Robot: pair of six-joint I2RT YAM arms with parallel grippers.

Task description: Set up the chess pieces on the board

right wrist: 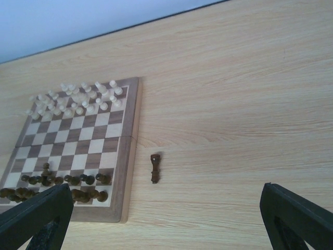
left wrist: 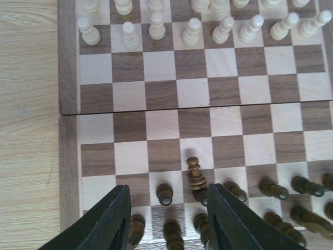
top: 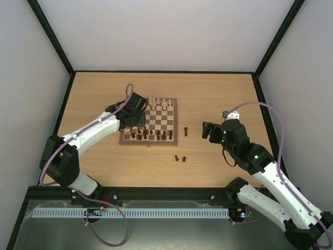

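Observation:
The chess board (top: 174, 117) carries white pieces (left wrist: 191, 32) in rows along its far side and dark pieces (left wrist: 276, 188) along its near side. A ringed dark piece (left wrist: 196, 174) sticks out ahead of the dark front row, against a pawn; whether it lies or leans I cannot tell. My left gripper is open above the near-left part of the board, a dark pawn (left wrist: 164, 195) showing between its fingers but not gripped. Off the board's right edge lies a dark piece (right wrist: 155, 168). My right gripper stands wide open and empty, away to the right.
Two small dark pieces (top: 184, 159) lie on the table in front of the board's near-right corner. Bare wooden table (top: 223, 94) spreads right of and behind the board. My left arm (top: 96, 130) covers part of the board's left side from above.

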